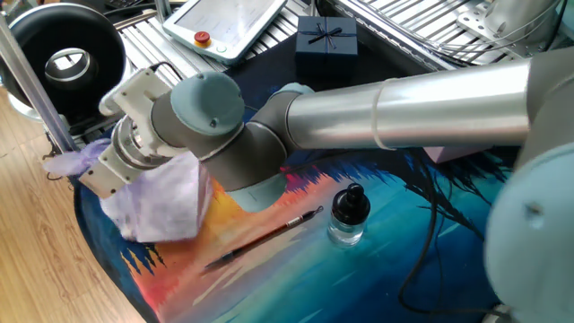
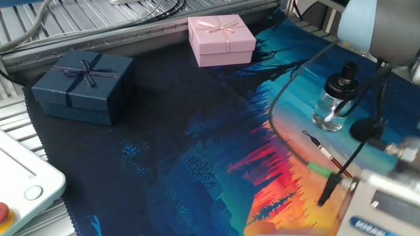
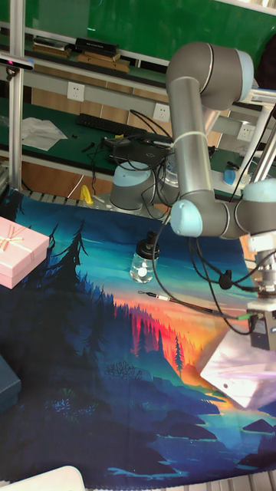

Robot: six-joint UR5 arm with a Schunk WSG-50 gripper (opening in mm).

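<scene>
A lilac cloth-wrapped bundle (image 1: 170, 202) is at the left end of the mat in exterior view 1, its gathered end sticking out past my gripper (image 1: 100, 174). The fingers themselves are hidden behind the gripper body, but the bundle shifts together with it, so the gripper appears shut on its gathered cloth. Exterior view 3 shows the pale bundle (image 3: 241, 368) tilted just under the gripper at the right; whether it is clear of the mat, I cannot tell.
A dropper bottle (image 1: 348, 215) stands upright beside a thin dark pen (image 1: 260, 240). One dark blue gift box (image 2: 85, 85) and a pink gift box (image 2: 222, 40) sit at the mat's back edge. A black round object with a hole through its middle is beyond the mat, left. Dark mat between is clear.
</scene>
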